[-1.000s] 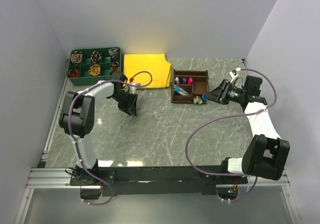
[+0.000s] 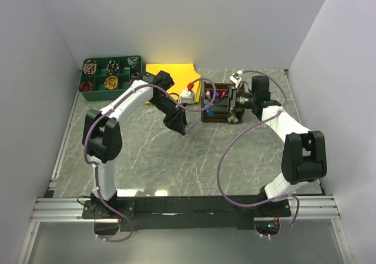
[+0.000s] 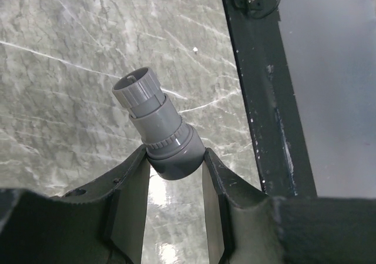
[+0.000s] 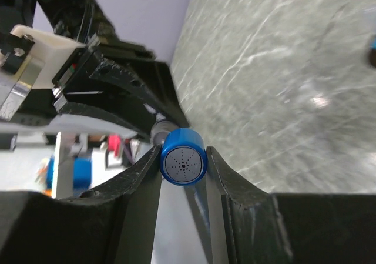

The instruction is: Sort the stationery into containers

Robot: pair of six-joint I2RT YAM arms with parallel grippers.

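Note:
In the left wrist view a grey, ribbed cylindrical piece (image 3: pixel 161 120) sticks out from my left gripper, whose fingertips press on both sides of its rounded end. From above, that gripper (image 2: pixel 184 127) is over the table's middle, the grey end pointing right. My right gripper is shut on a blue cylindrical piece (image 4: pixel 183 141), seen end-on with a dotted grey face. In the top view the blue end (image 2: pixel 208 107) shows over the brown divided box (image 2: pixel 205 116), part of which the right arm hides.
A green compartment tray (image 2: pixel 94 97) with coiled items stands at the back left. Next to it lies a yellow cloth (image 2: pixel 170 73). Purple and red pieces sit in the brown box. The front of the grey marbled table (image 2: pixel 170 164) is clear.
Both arms have moved toward each other: the left one rightward with the grey piece, the right one leftward with the blue piece, across the brown box.

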